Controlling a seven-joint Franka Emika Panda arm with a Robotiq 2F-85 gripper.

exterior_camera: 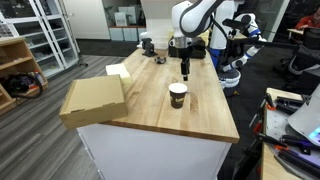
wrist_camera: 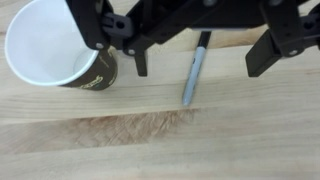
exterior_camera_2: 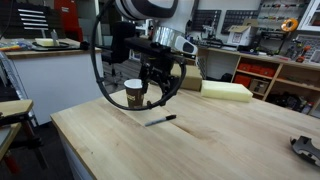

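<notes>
A marker [wrist_camera: 193,76] with a grey barrel and black cap lies on the wooden table; in exterior view 2 the marker [exterior_camera_2: 160,120] rests in front of the cup. My gripper is open above it, one finger to either side of the marker in the wrist view, with nothing held. The white and dark brown paper cup [wrist_camera: 45,45] stands upright beside the left finger and looks empty. From exterior view 1 the cup [exterior_camera: 177,96] is near the table's front edge, and my gripper [exterior_camera: 185,74] hangs behind it.
A closed cardboard box [exterior_camera: 95,99] sits at the table's left front corner. A pale yellow block [exterior_camera_2: 226,91] lies farther along, and a dark metal object [exterior_camera_2: 306,150] is at the right in exterior view 2. Much of the tabletop [exterior_camera_2: 220,145] is bare.
</notes>
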